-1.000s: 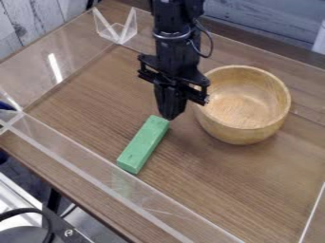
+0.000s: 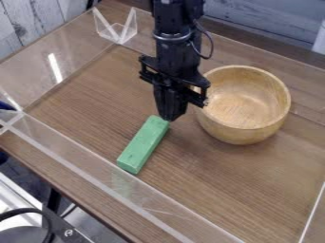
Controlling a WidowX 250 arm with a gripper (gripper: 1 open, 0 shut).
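Observation:
My gripper (image 2: 173, 93) hangs at the top centre over the wooden table, its black body and black fingers pointing down. How far apart the fingers stand is hard to make out. A green rectangular block (image 2: 143, 147) lies flat on the table below and a little left of the gripper. A round tan bowl (image 2: 260, 104) stands just right of the gripper, with nothing visible inside it.
Clear plastic edging runs along the left and lower left of the table (image 2: 70, 100). A black cable lies at the bottom left corner. The table is clear at the lower right and left of centre.
My gripper has shifted very slightly, upward at most. The block and bowl stay where they were.

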